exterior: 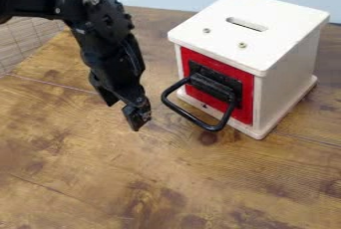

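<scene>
A white wooden box (284,69) stands at the upper right, with a slot and two screws on top and a red front panel (244,81). A black handle (186,115) sticks out from that panel in a loop. My black gripper (126,110) hangs to the left of the handle, apart from it, fingertips pointing down over the wooden table. Whether it is open or shut is hard to make out in the dark shape; nothing shows held in it.
The wooden table (120,178) is bare across the front and left. A wire grid (20,39) lies at the far left edge, and a pale wall is behind.
</scene>
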